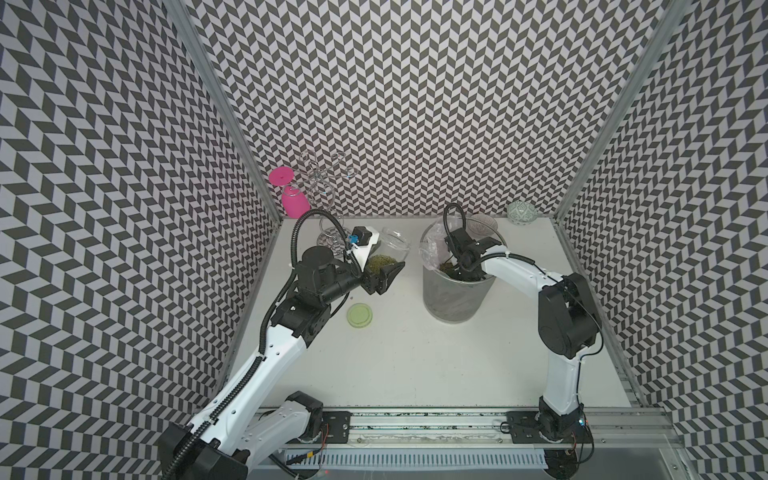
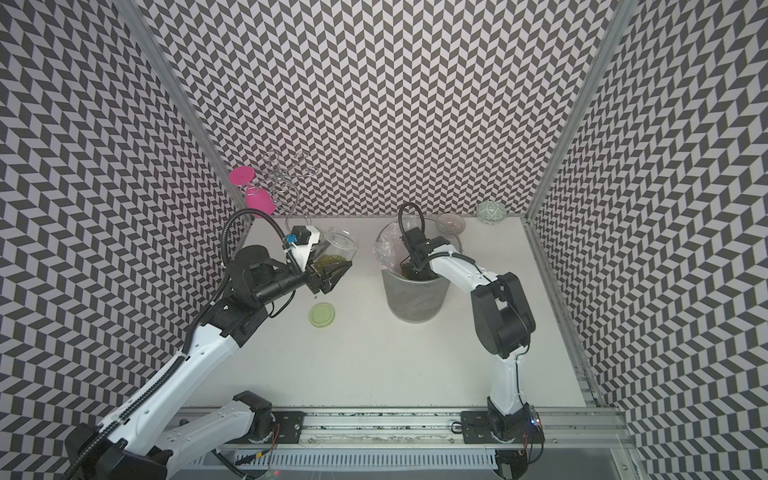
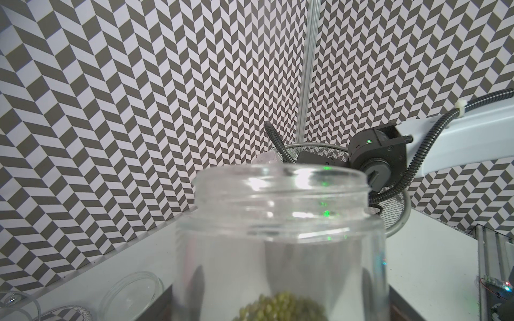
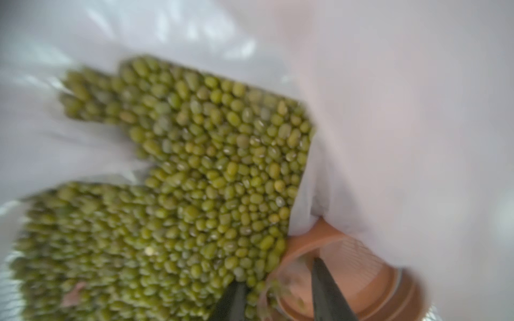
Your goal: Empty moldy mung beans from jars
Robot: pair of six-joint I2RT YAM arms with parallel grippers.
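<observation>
A clear jar [image 1: 393, 243], part filled with green mung beans [image 3: 281, 309], is in my left gripper [image 1: 383, 280], which is shut on its body. Its mouth is uncovered in the left wrist view. A grey bin [image 1: 454, 302] with a clear liner stands right of it. My right gripper reaches down inside this bin, its fingers apart. Loose mung beans [image 4: 214, 203] cover much of the liner. Beside them lies an orange-brown round object [image 4: 348, 272], like a cup or lid. One fingertip [image 4: 321, 270] is over its hollow, the other over the beans outside its near rim.
A green lid [image 1: 359, 315] lies flat on the white table. At the back left, a pink goblet [image 1: 296, 201] hangs on a wire rack of glasses. A pale green glass bowl [image 1: 522, 212] sits at the back right. The table's front is clear.
</observation>
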